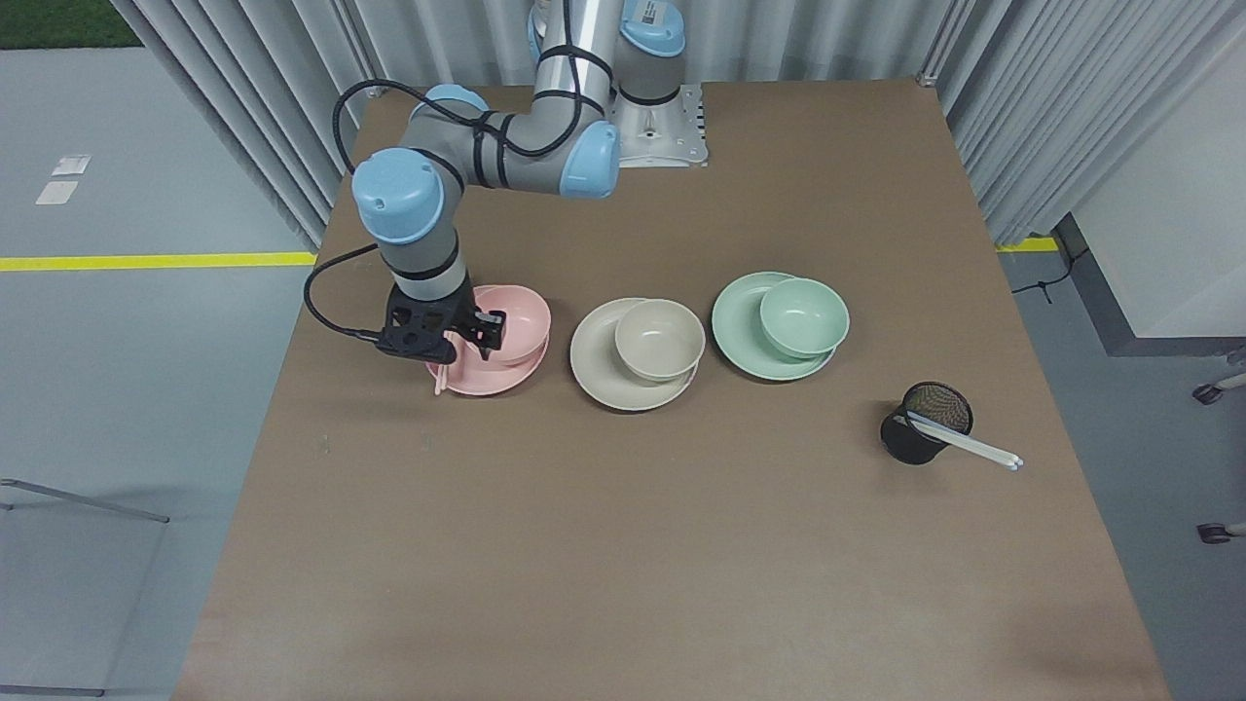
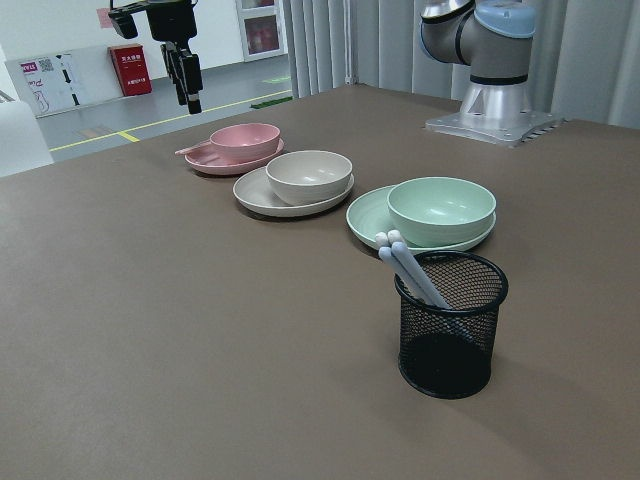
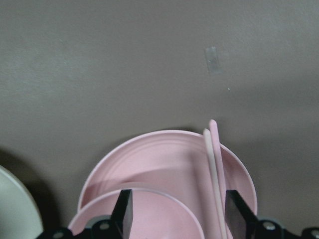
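My black gripper (image 2: 186,85) hangs above the pink plate (image 3: 164,159), which holds a pink bowl (image 2: 245,141) and a pair of pink chopsticks (image 3: 217,159). In the wrist view its two fingers stand apart over the bowl and chopsticks, with nothing seen between them. A cream bowl (image 1: 659,338) on a cream plate (image 1: 602,368) sits in the middle; a green bowl (image 1: 803,316) on a green plate (image 1: 739,321) is to its right. A black mesh cup (image 2: 447,360) with pale chopsticks (image 1: 971,443) stands at the right.
The brown table (image 1: 654,549) has a wide clear area at the front. The robot base (image 1: 686,129) is at the back, near grey curtains.
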